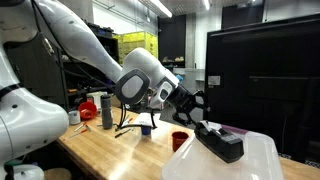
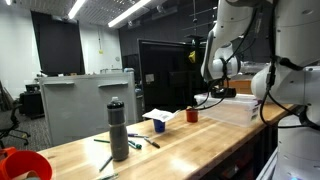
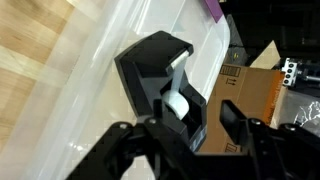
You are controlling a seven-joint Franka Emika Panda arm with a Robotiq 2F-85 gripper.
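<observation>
A black block-shaped object (image 1: 222, 145) with a pale, light-coloured part (image 3: 177, 103) along its middle sits at the clear plastic bin. In the wrist view it fills the centre, tilted. My gripper is directly over it, its dark fingers on either side of the pale part with a gap between them. Contact between fingers and object cannot be made out. From exterior view 1, the gripper (image 1: 198, 112) reaches down to the block's upper left end.
The translucent bin (image 1: 263, 160) surrounds the work spot. A red mug (image 1: 180, 140) and a blue cup (image 2: 159, 126) stand on the wooden table, with a dark bottle (image 2: 118, 130) farther off. A cardboard box (image 3: 262, 88) shows in the wrist view.
</observation>
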